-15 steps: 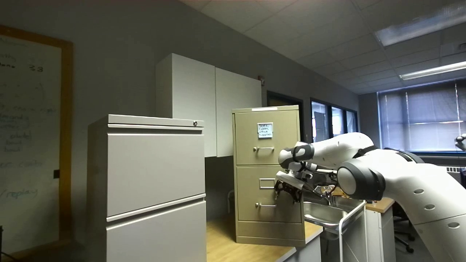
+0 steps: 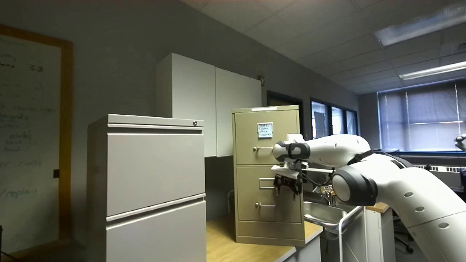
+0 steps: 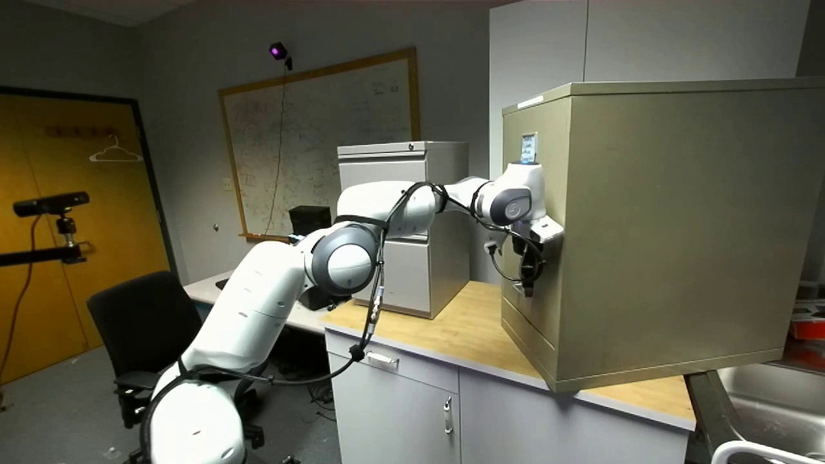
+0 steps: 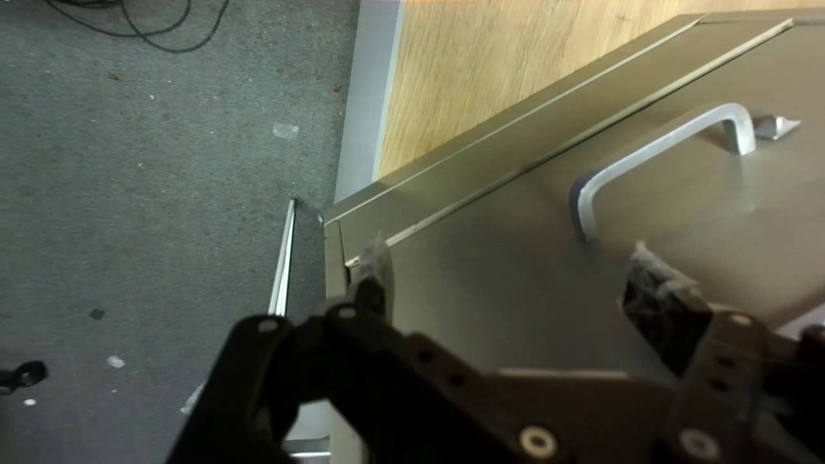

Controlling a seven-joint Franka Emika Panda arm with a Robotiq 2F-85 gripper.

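A tan two-drawer filing cabinet (image 2: 247,187) stands on the wooden counter, both drawers closed. Its lower drawer carries a silver bar handle (image 4: 657,151) with a small latch (image 4: 775,127) beside one end. In front of the lower drawer hangs my gripper, pointing down. Its fingers are wide apart with nothing between them; the fingertips (image 4: 377,270) look wrapped in clear tape. In the wrist view the handle lies beyond the fingers and toward the right, clear of both. The upper drawer handle (image 2: 264,149) is visible left of the arm's wrist.
A grey filing cabinet (image 2: 155,170) stands to the left on the same side. The wooden counter (image 3: 487,332) has bare room between the two cabinets. A metal sink (image 2: 325,212) with a white rail lies to the right.
The gripper has levelled out from a tilt and risen slightly. The arm's wrist has shifted a little left and up. The cabinet drawers look the same.
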